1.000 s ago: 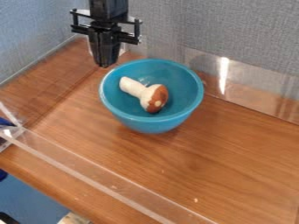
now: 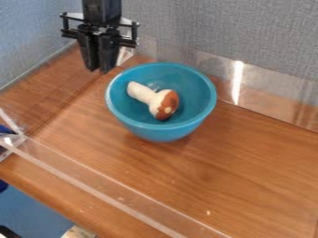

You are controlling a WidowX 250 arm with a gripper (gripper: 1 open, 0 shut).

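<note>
A teal bowl (image 2: pixel 192 119) sits on the wooden table, holding a white mushroom with a brown-capped end (image 2: pixel 163 105). My black gripper (image 2: pixel 99 67) hangs over the back left of the table, above and to the left of the bowl, apart from it. It looks shut, with nothing visible between its fingers.
Clear panels edge the wooden table (image 2: pixel 230 191), with grey textured walls at the back and left. A small dark blue object (image 2: pixel 6 130) is partly visible at the left edge. The table to the right and front of the bowl is clear.
My gripper has moved a little to the left, away from the bowl. The bowl and mushroom have stayed in place.
</note>
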